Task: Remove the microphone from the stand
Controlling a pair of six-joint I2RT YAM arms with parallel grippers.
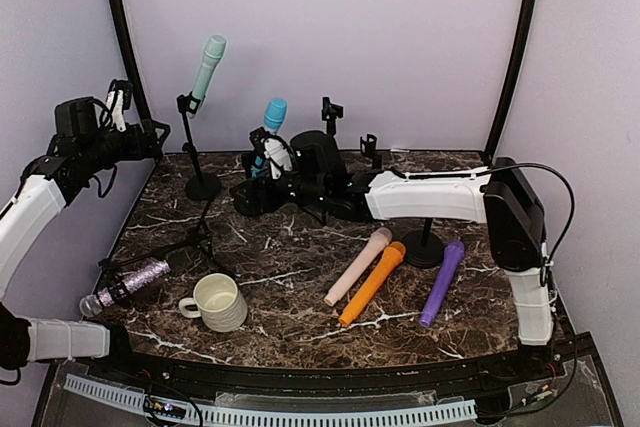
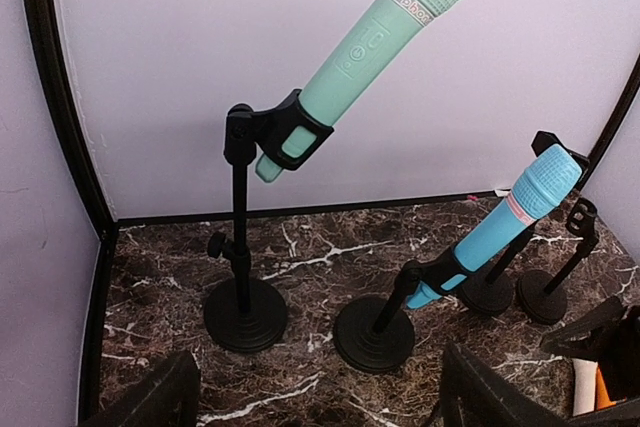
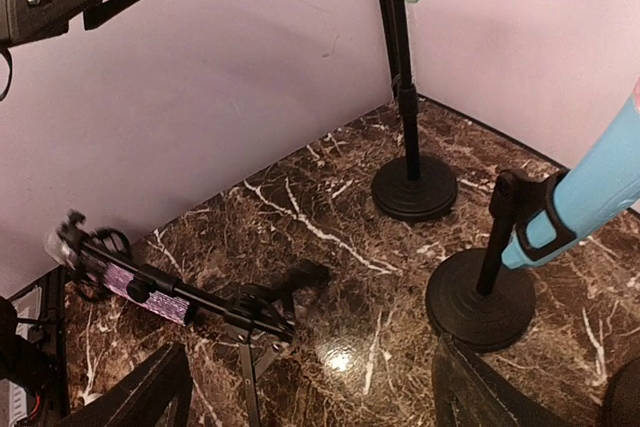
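A mint microphone (image 2: 365,37) leans in a tall stand (image 2: 240,227) at the back left. A light-blue microphone (image 3: 590,187) sits in a shorter stand (image 3: 480,297) to its right. A glittery microphone (image 1: 135,277) lies tipped over with its stand at the front left, seen also in the right wrist view, where the tripod looks blurred. My left gripper (image 1: 150,137) is open, high at the left before the mint microphone. My right gripper (image 1: 255,189) is open beside the light-blue microphone, above the table; nothing shows between its fingers.
A cream mug (image 1: 218,302) stands at the front. Pink (image 1: 355,267), orange (image 1: 372,285) and purple (image 1: 442,282) microphones lie at the right. Empty stands (image 2: 540,292) stand behind my right arm. Walls enclose the table on three sides.
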